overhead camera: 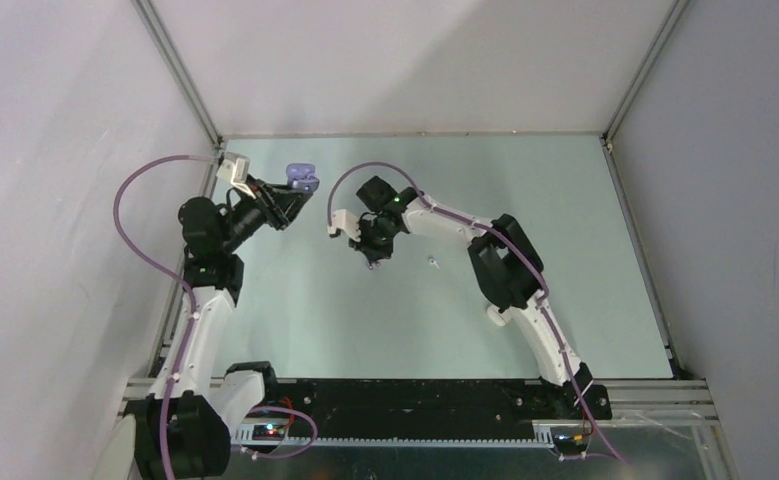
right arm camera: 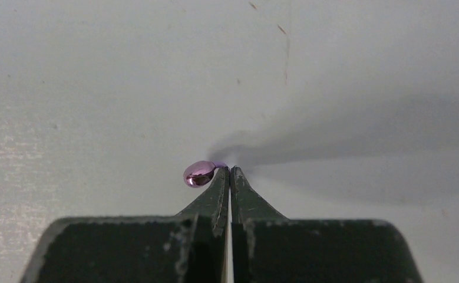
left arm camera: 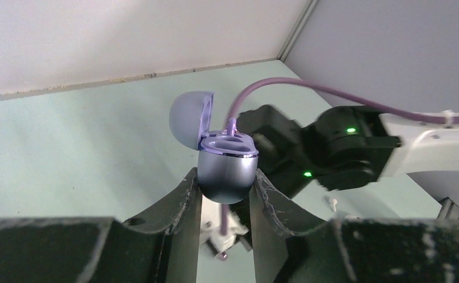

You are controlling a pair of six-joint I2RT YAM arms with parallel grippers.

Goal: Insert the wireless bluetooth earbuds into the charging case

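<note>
A purple charging case (left arm camera: 227, 171) is upright with its lid tipped back, and my left gripper is shut on it. In the top view that case (overhead camera: 303, 178) hangs at the table's left side. My right gripper has its fingertips together on the thin curved part of a shiny purple earbud (right arm camera: 200, 174). The earbud's rounded end sticks out to the left of the fingers; the rest is hidden behind them. From above, the earbud (overhead camera: 370, 263) shows just below the right gripper, left of the table's middle.
A small white piece (overhead camera: 433, 261) lies on the table (overhead camera: 425, 330) right of the right gripper. Purple tubes (overhead camera: 375, 165) arc over both arms. Bare table stretches across the front and the right side.
</note>
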